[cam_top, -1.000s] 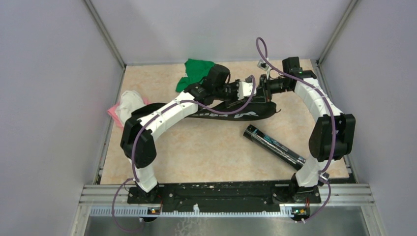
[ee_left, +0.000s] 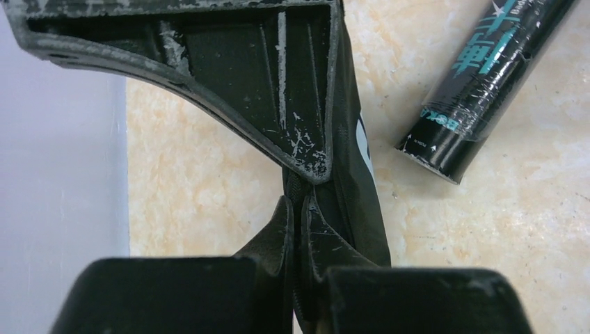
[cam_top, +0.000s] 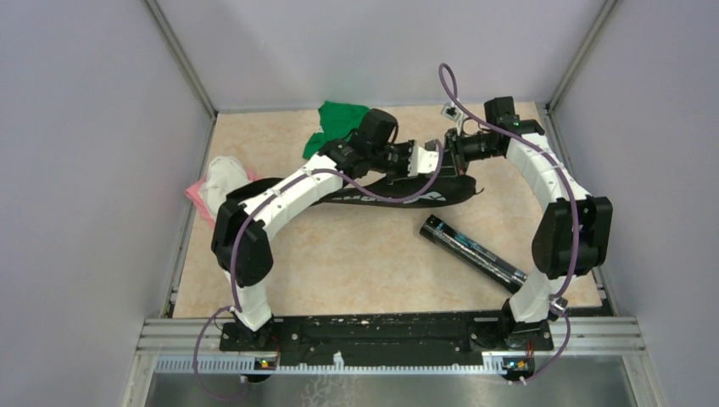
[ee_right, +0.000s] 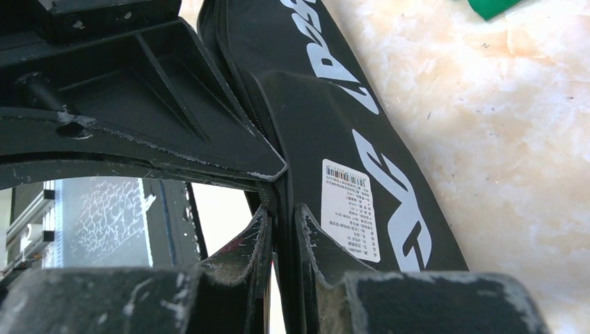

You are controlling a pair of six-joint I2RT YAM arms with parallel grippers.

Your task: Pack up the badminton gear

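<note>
A long black racket bag (cam_top: 356,197) with white lettering lies across the upper middle of the table, its zipper edge visible in both wrist views. Both grippers are at its right part, close together. My left gripper is shut at the zipper edge; whether anything is between its fingers is hard to see. My right gripper is shut on the bag's zipper edge, beside a white barcode label. A black shuttlecock tube (cam_top: 472,254) lies diagonally at the front right, also seen in the left wrist view (ee_left: 480,83).
A green cloth (cam_top: 339,119) lies at the back middle. A white cloth (cam_top: 222,178) on a pink one (cam_top: 195,199) lies at the left. The front middle of the tabletop (cam_top: 356,263) is clear.
Both arms have shifted very slightly at the bag's upper edge; otherwise little visibly differs.
</note>
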